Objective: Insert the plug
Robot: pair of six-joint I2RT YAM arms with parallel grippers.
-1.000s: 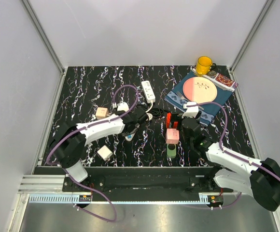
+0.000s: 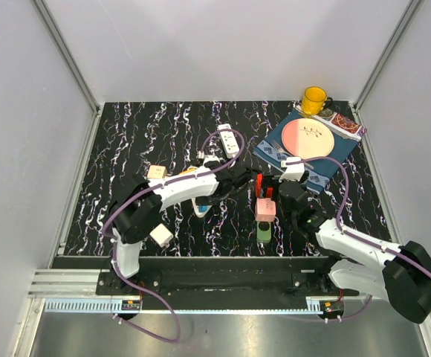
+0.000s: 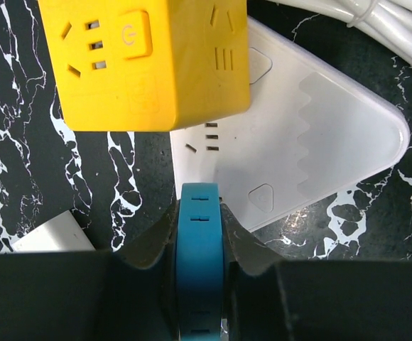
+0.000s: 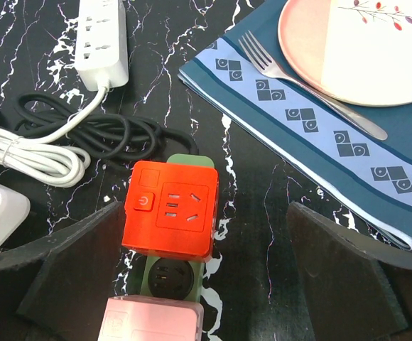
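In the left wrist view a blue block [image 3: 200,220] with small slots is clamped between the fingers of my left gripper, which is shut on it. Its tip overlaps the edge of a white power strip [image 3: 334,114] whose slotted sockets show; whether the two touch, I cannot tell. A yellow cube adapter [image 3: 142,64] covers the strip's upper left. My right gripper is open, its fingers wide apart in front of an orange-red cube [image 4: 171,209]. That cube sits on a green strip [image 4: 155,274], and nothing is gripped there.
A pink cube [image 4: 153,321] is in line below the orange-red one. Coiled cables [image 4: 42,153] lead to a long white strip [image 4: 101,42]. A plate [image 2: 308,139] and fork rest on the blue cloth. A white block [image 2: 161,236] lies front left.
My left arm has shifted to the right across the table over the last second, its gripper staying near the white strip. The right arm stays where it was.
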